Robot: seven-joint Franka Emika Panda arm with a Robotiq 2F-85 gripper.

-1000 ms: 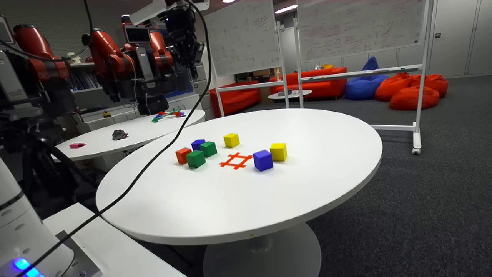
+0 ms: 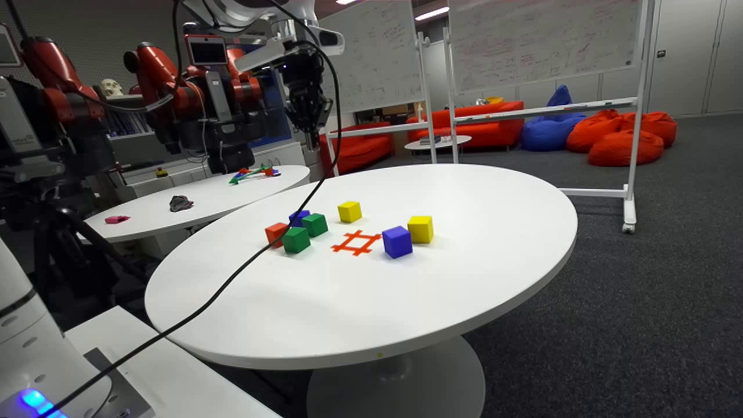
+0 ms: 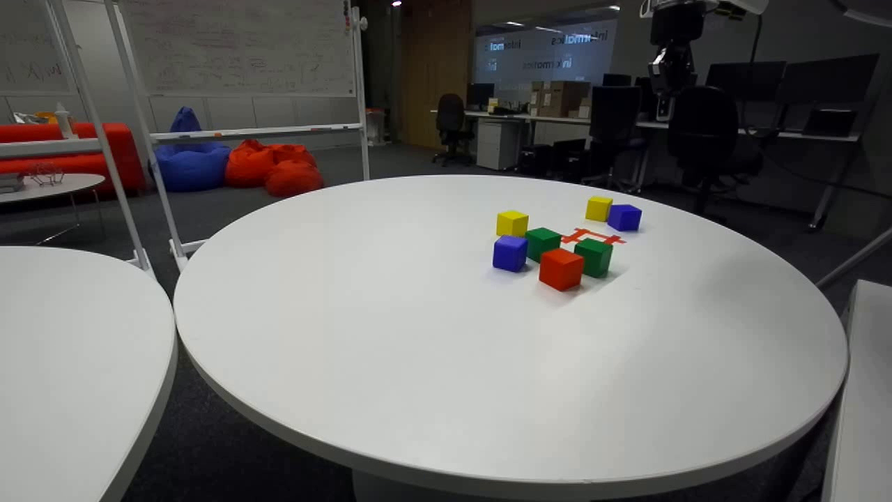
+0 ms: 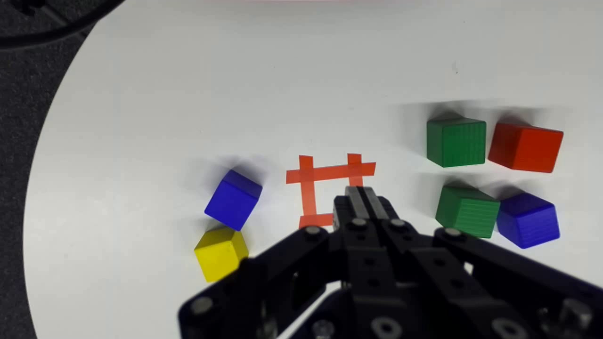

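Note:
My gripper (image 2: 310, 141) hangs high above the white round table, pointing down. In the wrist view its fingertips (image 4: 360, 196) meet, so it is shut with nothing showing between them. Below lies a red taped square (image 4: 308, 192), partly covered by the gripper. To one side of it, a blue cube (image 4: 233, 200) and a yellow cube (image 4: 221, 254) touch or nearly touch. Across from them sit a green cube (image 4: 456, 143), another green cube (image 4: 468, 212), a red cube (image 4: 526, 148) and a blue cube (image 4: 528, 220). A second yellow cube (image 2: 349, 212) is hidden in the wrist view.
Most of the round table (image 3: 351, 351) around the cubes is bare. A black cable (image 2: 230, 278) droops from the arm across the foreground. Another white table (image 2: 150, 209) with small items stands behind at the left, and whiteboards (image 2: 543, 42) stand beyond.
In exterior view 1 the gripper has come lower and a little to the right, and the cable has shifted with it. The cubes have not moved.

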